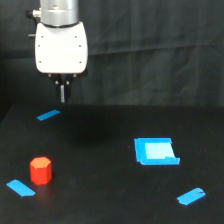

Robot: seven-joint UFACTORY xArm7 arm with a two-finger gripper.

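My gripper (63, 98) hangs pointing down at the upper left, in front of the black backdrop. Its fingers look like one narrow dark line from here, so whether they are apart cannot be made out. I see no object hanging from them. Well in front and lower in the view, a red hexagonal block (40, 171) sits on the black table, apart from the gripper. To the right lies a white square patch (158, 151) framed in blue tape.
Strips of blue tape mark the table: one behind the red block at the far left (48, 115), one at the front left (20, 188), another at the front right (191, 196). Open table lies between the block and the white square.
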